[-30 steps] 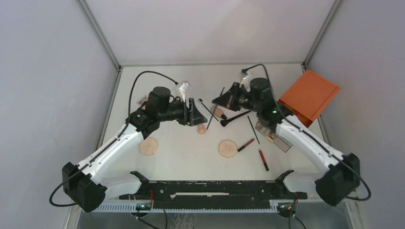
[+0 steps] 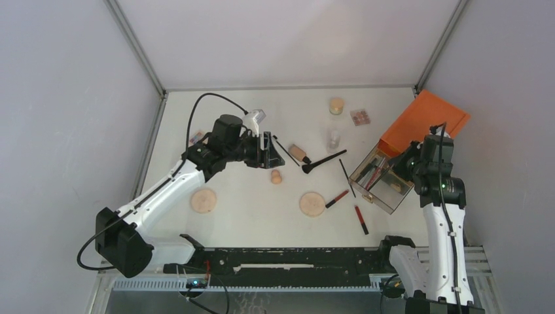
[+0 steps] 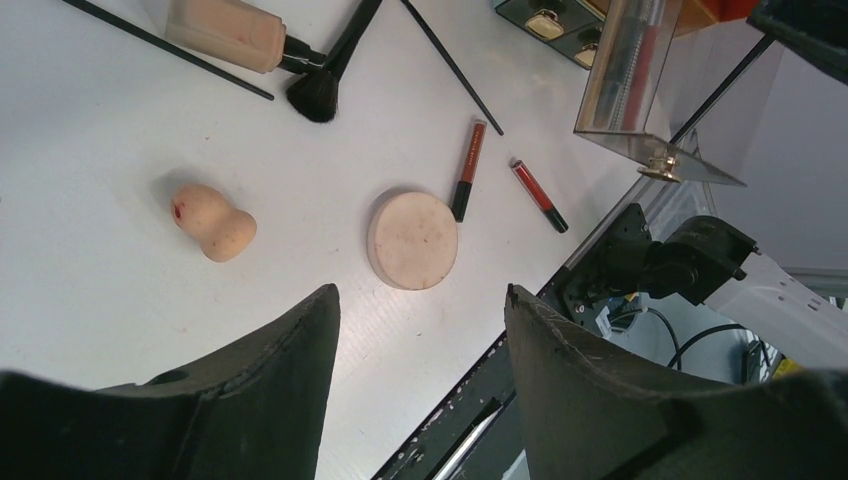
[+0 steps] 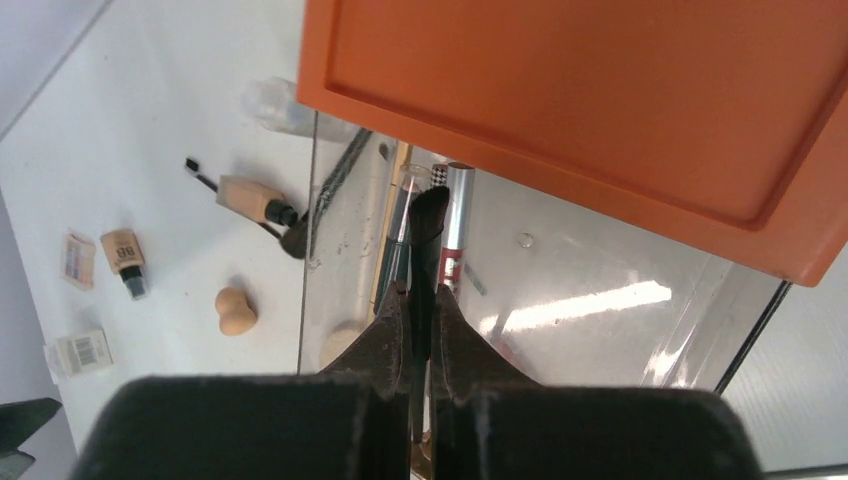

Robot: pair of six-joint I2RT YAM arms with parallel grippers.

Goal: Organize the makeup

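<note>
An orange-lidded clear organizer point(image 2: 393, 199) holds pencils and tubes at the right. My right gripper is over it, shut on a dark brush point(image 4: 428, 220). My left gripper stands open above the table's middle, nothing between its fingers. Below it lie a round beige disc point(image 3: 413, 240), a peanut-shaped sponge point(image 3: 212, 220), two red lip tubes point(image 3: 470, 160), a foundation bottle point(image 3: 225, 35), a fluffy black brush point(image 3: 315, 92) and thin brushes.
A cream jar point(image 2: 336, 105), a palette point(image 2: 360, 118) and a clear bottle point(image 2: 333, 139) stand toward the back. Another disc point(image 2: 203, 201) lies left. The front middle is fairly clear.
My right arm has swung from the table's middle rightward to over the organizer, carrying the brush. My left arm shifted slightly upward in the top view.
</note>
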